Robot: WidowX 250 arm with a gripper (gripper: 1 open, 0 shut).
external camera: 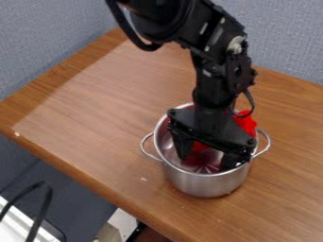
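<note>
A steel pot (195, 181) with two loop handles stands on the wooden table near its front right. The black gripper (211, 142) is lowered over the pot's mouth, its fingers reaching inside, open. A red object (246, 121) shows behind the gripper at the pot's back right, and more red is visible inside the pot, largely hidden by the gripper.
The wooden table (89, 113) is bare to the left and at the back. Its front edge runs diagonally at lower left, beside a dark floor with black cables and a white item. Grey walls stand behind.
</note>
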